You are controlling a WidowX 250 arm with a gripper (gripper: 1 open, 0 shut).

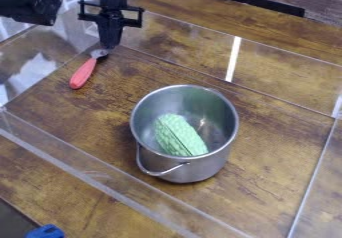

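Observation:
At the upper left, my black gripper (110, 36) is low over the wooden table, shut, by the upper end of a red-handled utensil (83, 70), whose silver part reaches up toward the fingers. Whether they touch cannot be told. A steel pot (214, 160) with a handle stands at the centre right, holding a pale green textured object (179, 135).
Clear plastic walls edge the wooden table (274, 82) at the left and front. A white tape strip (233, 59) lies toward the back right. A blue object (46, 231) sits at the bottom left corner. The table's right side is otherwise clear.

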